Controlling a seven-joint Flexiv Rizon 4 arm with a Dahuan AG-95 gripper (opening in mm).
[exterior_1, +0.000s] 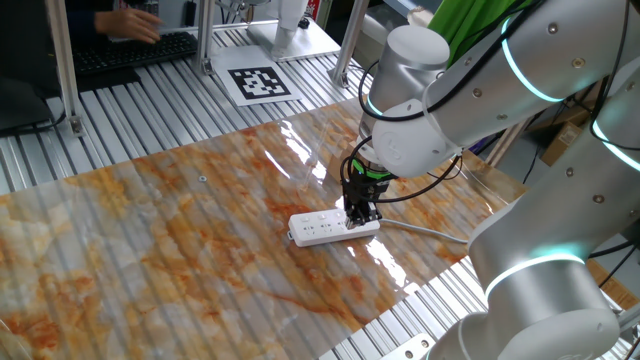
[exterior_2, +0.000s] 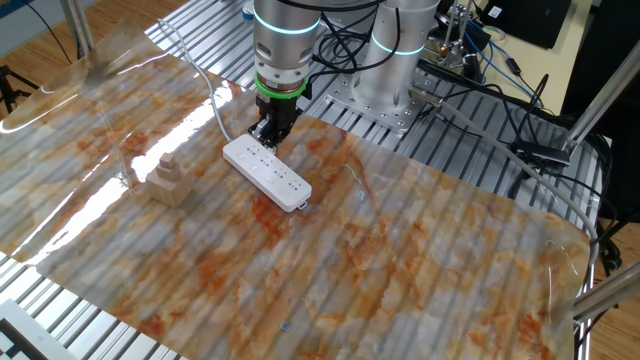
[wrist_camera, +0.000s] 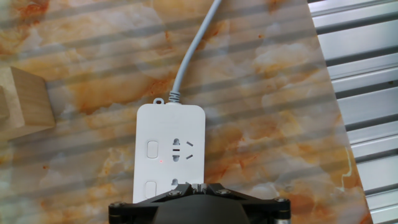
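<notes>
A white power strip (exterior_1: 322, 228) with several sockets and switches lies flat on the marbled sheet. In the wrist view, the cable end of the strip (wrist_camera: 168, 140) is in plain sight, its grey cable running upward, while its other end is out of sight beyond the gripper. My black gripper is shut over the strip, its tips together and nothing visible between them. From the second exterior side, the gripper (exterior_2: 264, 136) is low beside the strip's cable end; whether it touches the strip is hard to tell.
A stepped wooden block (exterior_2: 168, 186) stands beside the strip, partly visible as a wooden block (wrist_camera: 28, 102) at the wrist view's left edge. The marbled sheet (exterior_2: 420, 250) has wide clear room. A printed marker board (exterior_1: 258, 84) lies on the slatted table.
</notes>
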